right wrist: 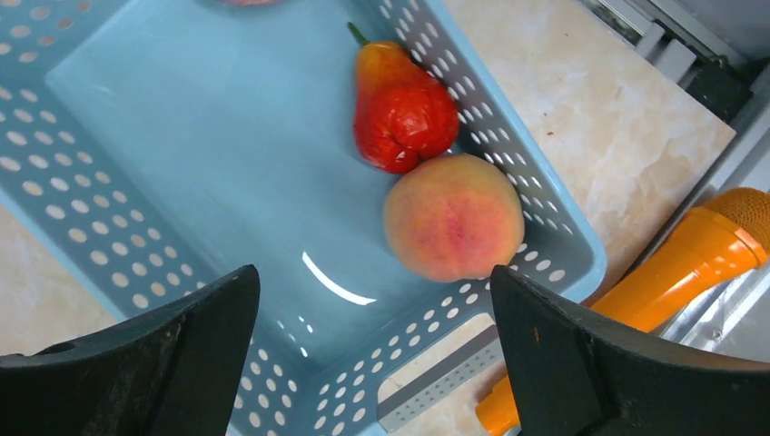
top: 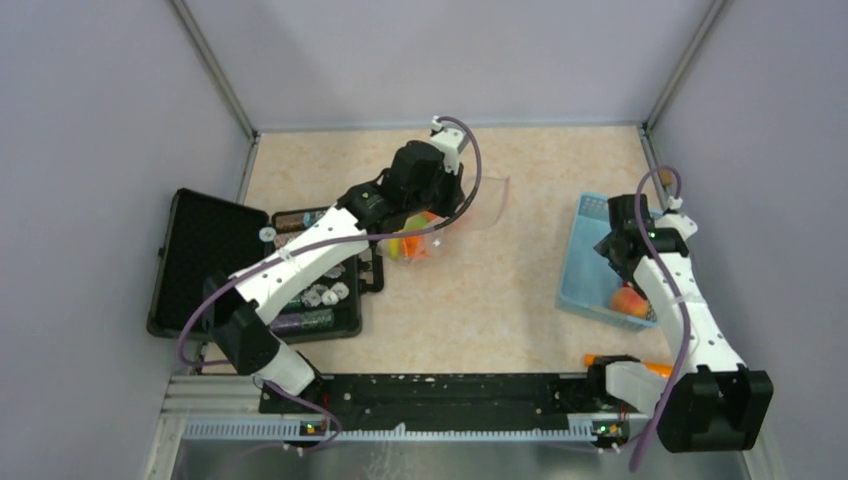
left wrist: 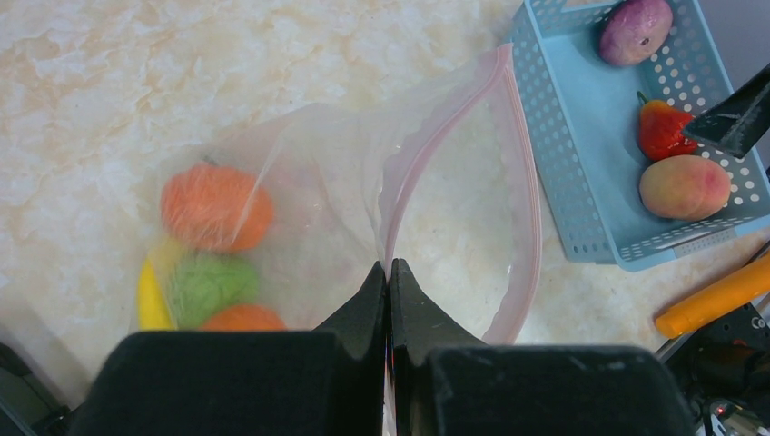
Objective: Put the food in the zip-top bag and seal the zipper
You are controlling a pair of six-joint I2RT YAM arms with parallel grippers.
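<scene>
A clear zip top bag [left wrist: 336, 182] lies on the table with its pink-edged mouth parted toward the basket. Inside it are orange [left wrist: 218, 207], green [left wrist: 211, 286] and yellow food pieces. My left gripper is shut on the bag's edge, the film running between its fingertips. Over the blue basket [right wrist: 218, 173], my right gripper stands open and empty. The peach [right wrist: 454, 218] lies in the basket's near corner, just beyond the right finger's tip. Touching it is a red pepper-like fruit [right wrist: 399, 109]. A purple food item [left wrist: 636, 32] sits at the basket's far end.
An orange cylinder [right wrist: 681, 272] lies by the basket near the table's front edge. To the left stands an open black case [top: 210, 262] with craft supplies. Bare table [top: 510, 290] separates bag and basket.
</scene>
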